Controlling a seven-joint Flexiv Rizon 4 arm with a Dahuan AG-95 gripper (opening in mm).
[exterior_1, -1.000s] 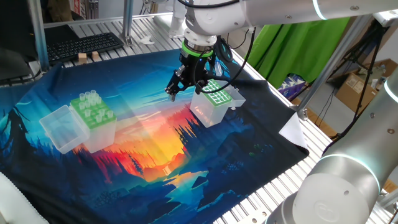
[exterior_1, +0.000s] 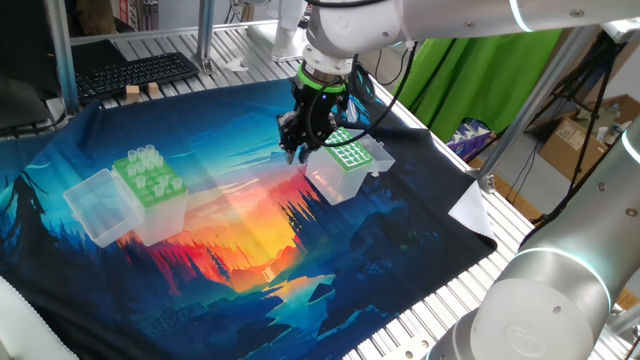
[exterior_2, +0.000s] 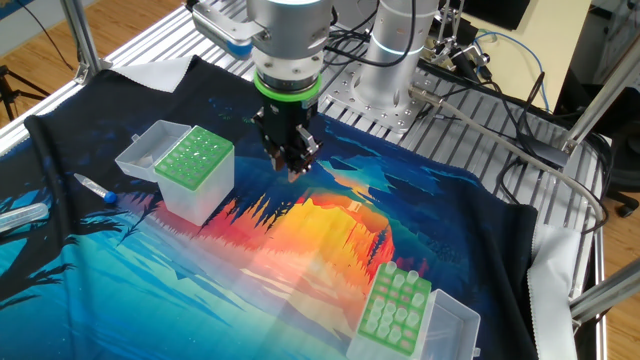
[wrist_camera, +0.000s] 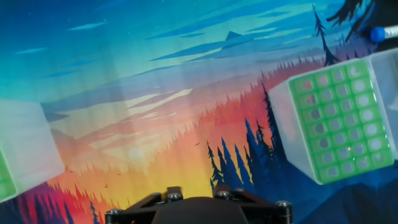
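My gripper (exterior_1: 297, 157) hangs above the cloth, just left of a tube box in exterior view 1. Its fingers point down and stand a small way apart, with nothing seen between them. In the wrist view the two fingertips (wrist_camera: 174, 194) show at the bottom edge with a gap. The box beside it, with a green rack top (exterior_2: 195, 157), shows rows of holes and no tubes standing up. Another box with a green rack (exterior_1: 150, 180) holds several clear tubes standing upright. Each box has its clear lid open at the side.
A printed landscape cloth (exterior_1: 250, 285) covers the table, clear between the boxes. A blue-capped pen (exterior_2: 97, 188) lies near the rack without standing tubes. Behind are a keyboard (exterior_1: 135, 75) and small wooden blocks (exterior_1: 132, 93).
The arm has shifted slightly to the right in exterior view 1. The boxes have not moved.
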